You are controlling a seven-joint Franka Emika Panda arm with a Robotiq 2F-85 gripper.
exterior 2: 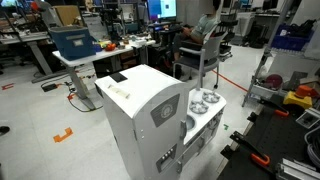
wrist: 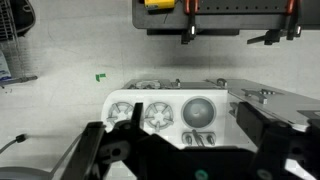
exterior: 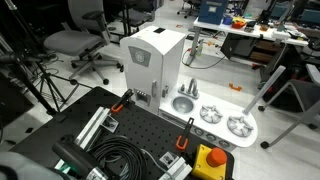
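Note:
My gripper is open in the wrist view, its two dark fingers (wrist: 97, 142) wide apart with nothing seen between them. Below it lies a white toy kitchen counter (exterior: 222, 105) with two burners (wrist: 158, 115) and a round grey sink (wrist: 199, 109). Beside the sink is a small faucet (exterior: 193, 87). A tall white toy cabinet (exterior: 155, 62) stands at the sink end, its door apparently shut. In both exterior views the gripper's fingers cannot be made out.
A black perforated table (exterior: 148, 135) borders the counter, carrying coiled black cables (exterior: 118, 158), orange-handled clamps (exterior: 183, 142) and a yellow box with a red button (exterior: 212, 160). Office chairs (exterior: 82, 38) stand behind the cabinet. Open floor (exterior 2: 60, 140) extends on the cabinet's far side.

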